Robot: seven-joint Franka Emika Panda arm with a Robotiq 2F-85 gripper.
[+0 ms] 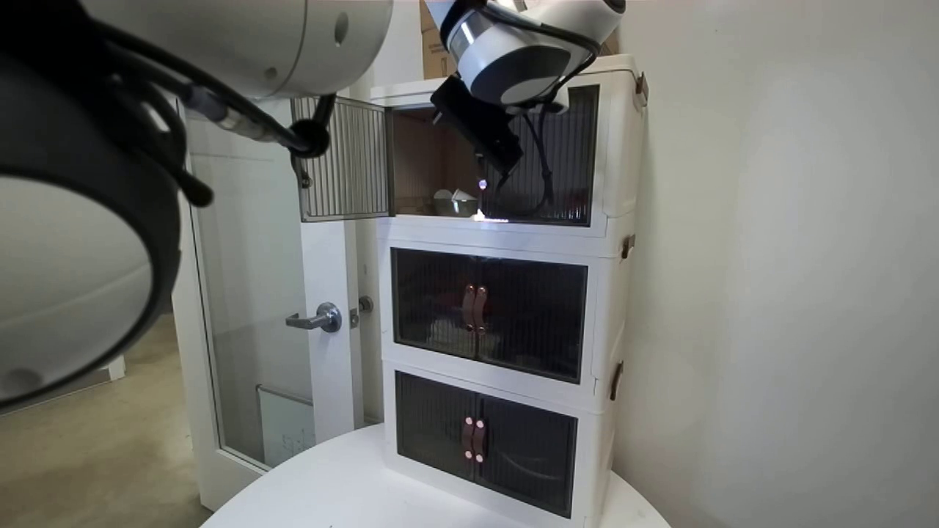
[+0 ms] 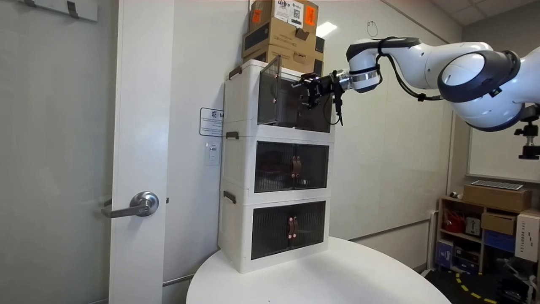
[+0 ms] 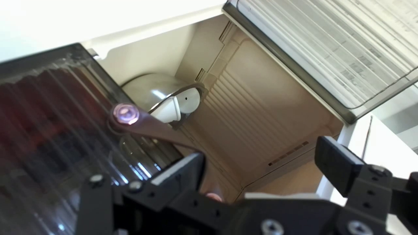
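Note:
The stacked white cabinet (image 2: 238,167) has its top-left door (image 1: 348,158) swung wide, while the top-right door (image 3: 70,129) is closed. Fingers spread well apart and empty, my gripper is open in front of the top compartment. One finger (image 3: 182,172) overlaps the brown strap handle (image 3: 164,131) of the closed door in the wrist view; whether they touch, I cannot tell. The other finger (image 3: 339,164) is on the open door's side. Inside sits a bowl (image 3: 151,88) with a white cup-like piece (image 3: 168,111) in it. In exterior view 1 the wrist hides the fingertips.
Lower on the cabinet, the middle doors (image 1: 528,317) and bottom doors (image 1: 528,457) are closed. Cardboard boxes (image 2: 283,38) are piled on top. The round white table (image 2: 354,273) has clear space around the cabinet base. A room door (image 2: 141,101) stands to the left.

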